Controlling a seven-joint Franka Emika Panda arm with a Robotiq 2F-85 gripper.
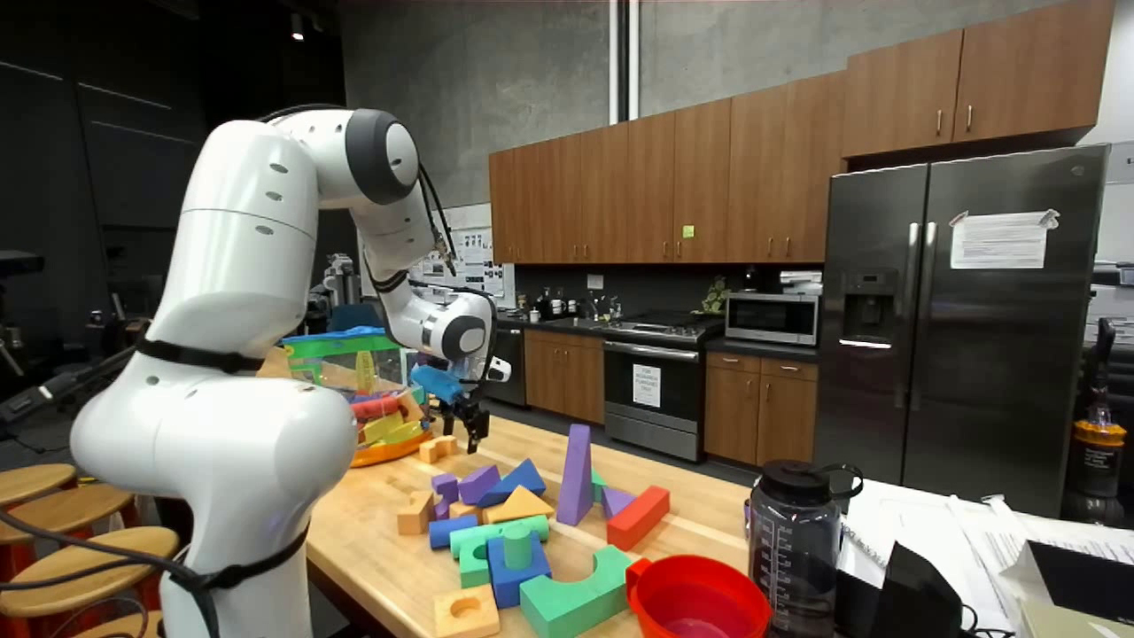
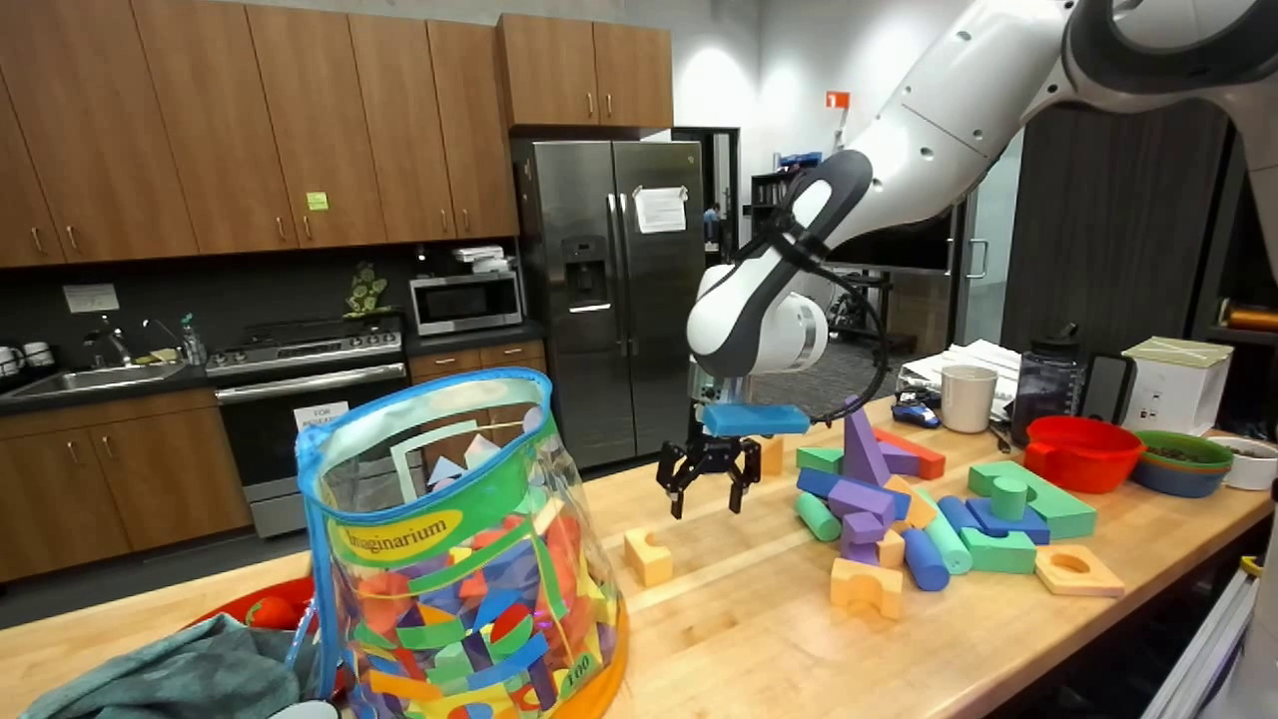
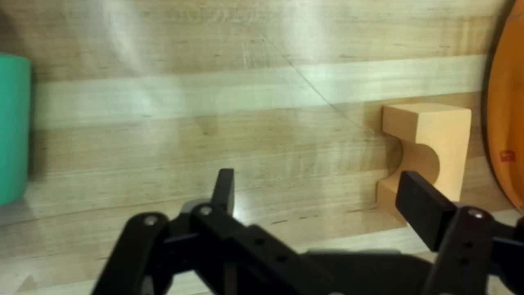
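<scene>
My gripper (image 2: 707,509) stands open above the wooden table, its fingers pointing down and nothing between them. A light orange block with a rounded notch (image 2: 648,557) rests on the table beside it, toward the clear bag. In the wrist view that notched block (image 3: 447,132) is at the right, partly covered by the right finger (image 3: 423,209), while bare wood fills the gap between the fingers. The same block (image 1: 430,451) shows beside the gripper (image 1: 462,439) in exterior view 1. A green block (image 3: 12,128) enters the wrist view at its left edge.
A clear bag of blocks (image 2: 419,515) stands by the notched block, on an orange base (image 3: 508,98). Several loose blocks, including a tall purple wedge (image 1: 576,475), crowd the other side. Beyond them are a red bowl (image 1: 702,606) and a dark bottle (image 1: 792,553).
</scene>
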